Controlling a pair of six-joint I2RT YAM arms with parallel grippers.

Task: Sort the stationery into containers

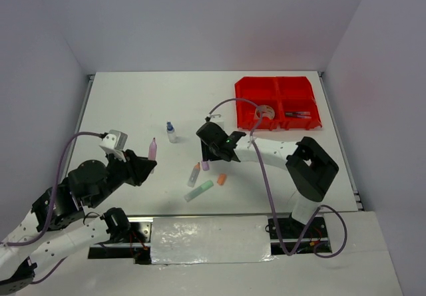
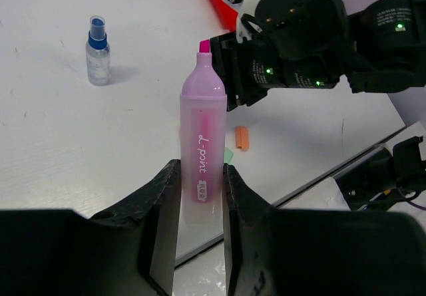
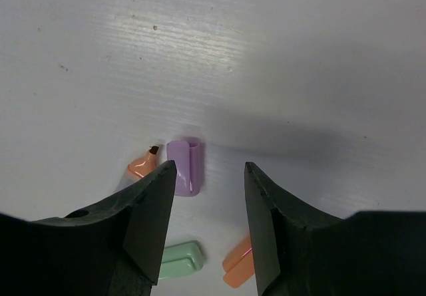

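My left gripper is shut on a pink highlighter (image 2: 203, 130), held upright at the left of the table. My right gripper is part open, hovering over a purple cap (image 3: 183, 169), nothing seen between its fingers. Beside that lie an orange-tipped marker (image 3: 141, 165), a green marker (image 1: 198, 189) and an orange cap (image 1: 221, 178). A clear spray bottle (image 2: 98, 60) with a blue top stands at the back left of them.
The red divided container (image 1: 273, 83) at the back right holds a roll of tape (image 1: 265, 111) and some thin items. The back left of the table is otherwise clear.
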